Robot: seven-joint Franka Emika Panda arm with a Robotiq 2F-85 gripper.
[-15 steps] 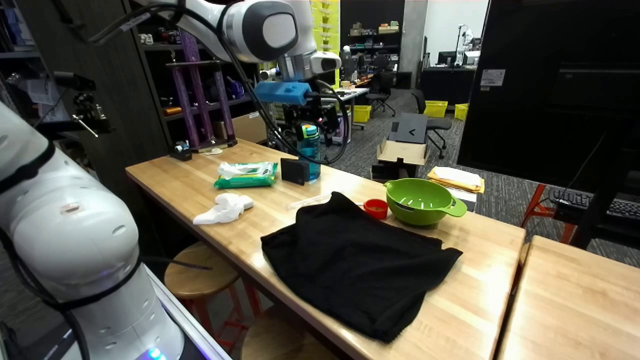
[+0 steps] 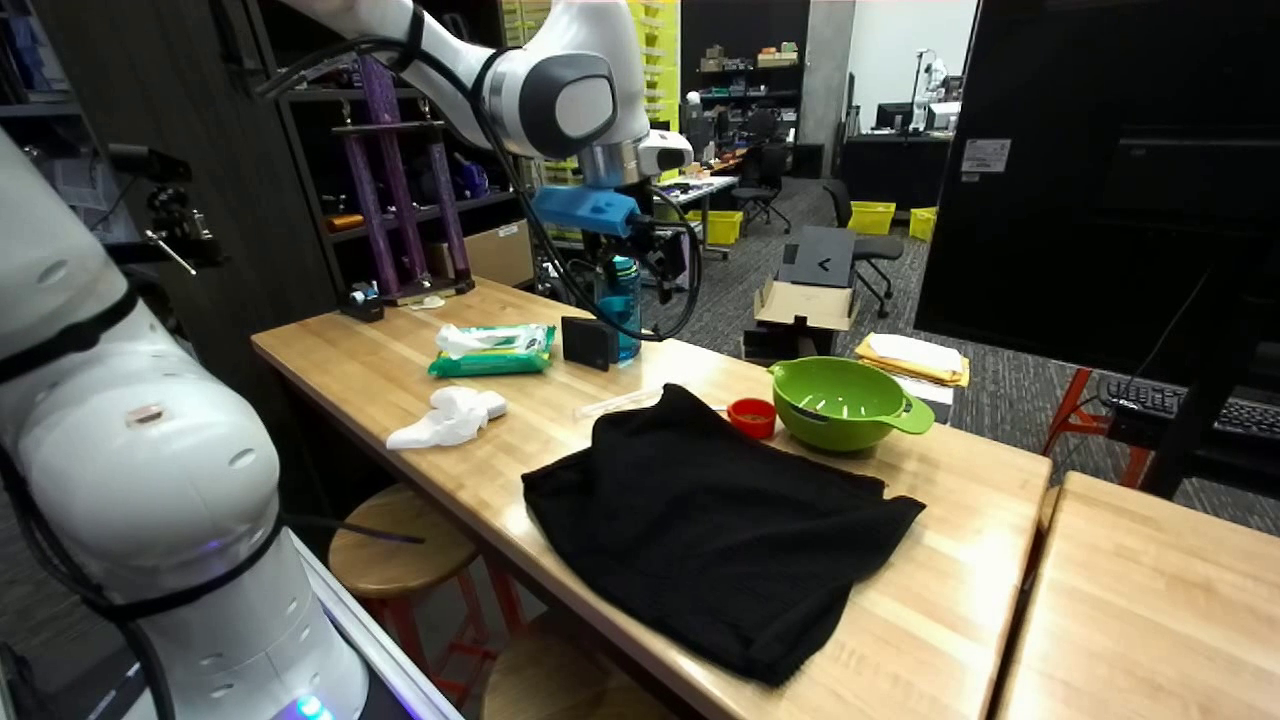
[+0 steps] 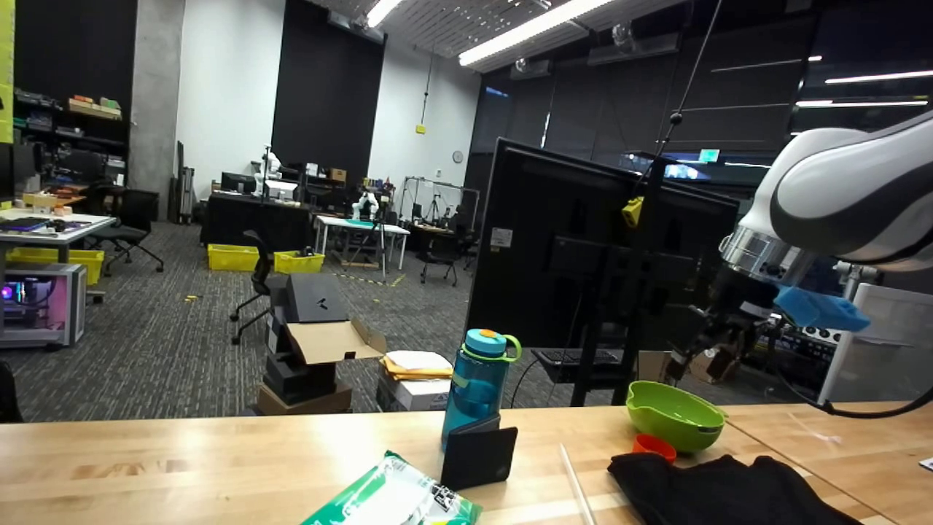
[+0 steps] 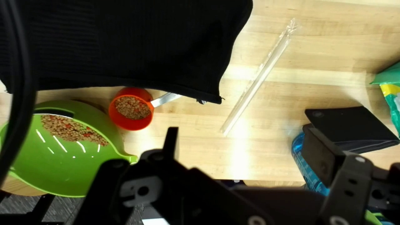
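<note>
My gripper is open above the table's far edge, its two fingers wide apart and nothing between them. To its left in the wrist view, a green bowl holds brown lentil-like grains along one side. Beside the bowl is a red measuring cup full of similar grains, its metal handle partly covered by a black cloth. The cloth lies spread with uneven edges over the table's middle. A blue water bottle stands near a black wallet; one finger overlaps the bottle in the wrist view.
A clear straw-like wrapper lies between cloth and wallet. Green wipes and a crumpled white tissue rest farther left on the table. Bare wood shows right of the cloth. A black cable loops beside the gripper.
In exterior view 1, the arm and gripper have shifted a little to the right and downward. The objects on the table have stayed where they were.
</note>
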